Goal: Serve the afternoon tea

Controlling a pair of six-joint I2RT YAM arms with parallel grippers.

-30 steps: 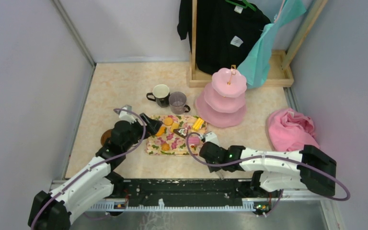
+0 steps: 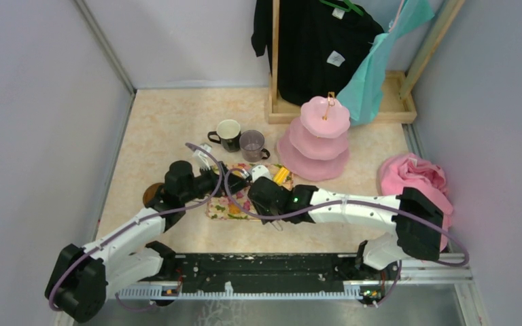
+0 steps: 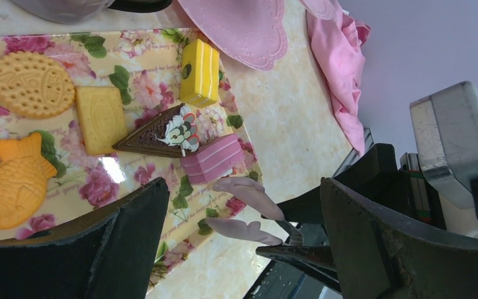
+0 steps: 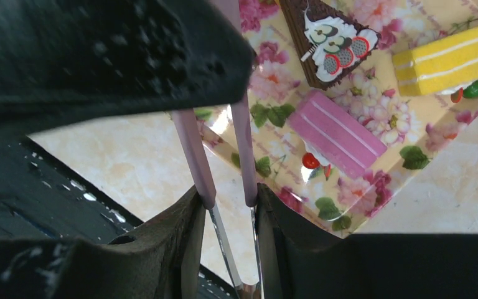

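Note:
A floral tray (image 3: 99, 180) holds a round biscuit (image 3: 31, 84), rectangular biscuit (image 3: 99, 121), orange fish pastry (image 3: 12, 184), chocolate cake slice (image 3: 149, 134), pink cake (image 4: 337, 134) and yellow cake (image 4: 448, 59). My left gripper hangs open over the tray, nothing held. My right gripper is shut on pink-tipped metal tongs, seen at the lower right in the left wrist view, just beside the pink cake. A pink three-tier stand (image 2: 316, 163) stands behind the tray.
Two mugs, black (image 2: 231, 144) and grey (image 2: 251, 144), stand behind the tray. A pink cloth (image 2: 411, 183) lies far right. A wooden rack (image 2: 401, 109) with hanging clothes is at the back. The back left table is clear.
Both arms have moved inward over the tray: the left one rightward, the right one up-left with the tongs, so the grippers now nearly meet in the top view.

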